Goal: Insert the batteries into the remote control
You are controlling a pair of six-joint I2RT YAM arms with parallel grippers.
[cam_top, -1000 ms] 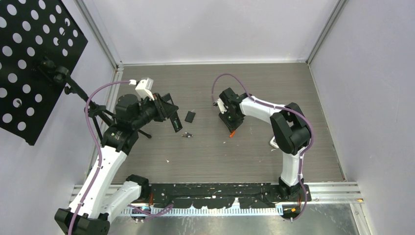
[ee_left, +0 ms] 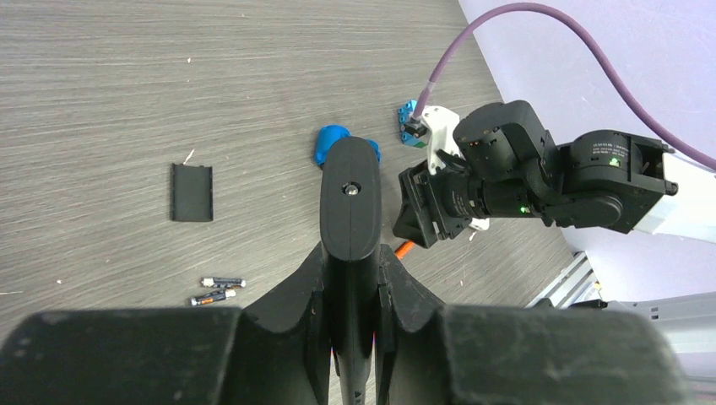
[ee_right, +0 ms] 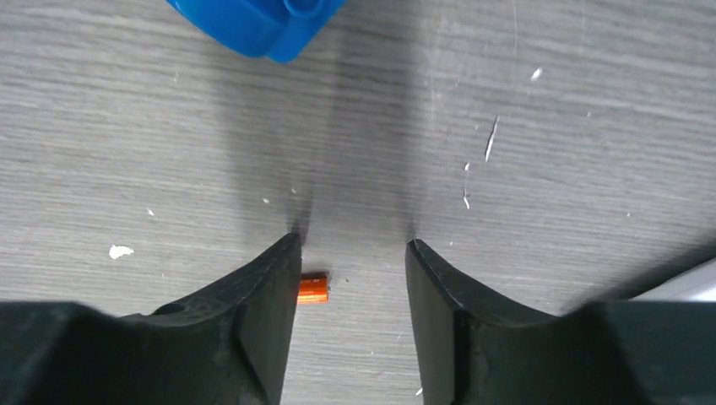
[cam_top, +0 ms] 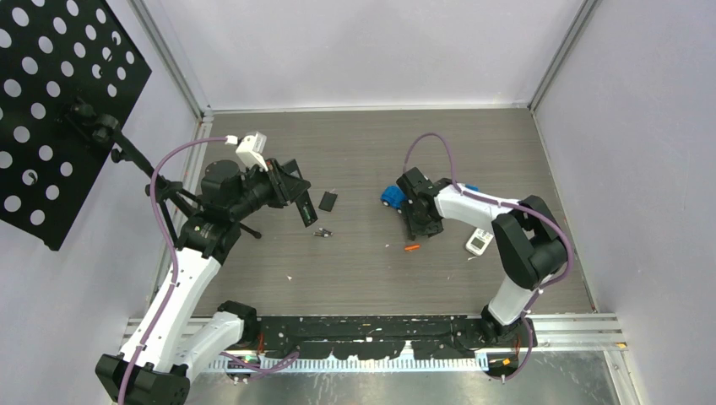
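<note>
The black remote control (ee_left: 350, 198) is held up off the table, with my left gripper (cam_top: 295, 187) shut on it. Two small batteries (ee_left: 222, 283) lie side by side on the table below it. A flat black piece, apparently the battery cover (ee_left: 192, 194), rests behind them. Low over the table at the right, my right gripper is part open, with only bare table and the end of an orange stick visible between its fingers. An orange stick (ee_right: 312, 291) shows just inside its left finger, which hides the stick's other end.
A blue toy vehicle (cam_top: 393, 197) stands beside the right gripper, partly covered by it. Right of that gripper lies a white device with a display (cam_top: 479, 242). The table's middle, between the batteries and the orange stick, is clear.
My right arm has moved right and toward the front. The orange stick has shifted the same way and turned from slanted to nearly level. The left arm has barely moved.
</note>
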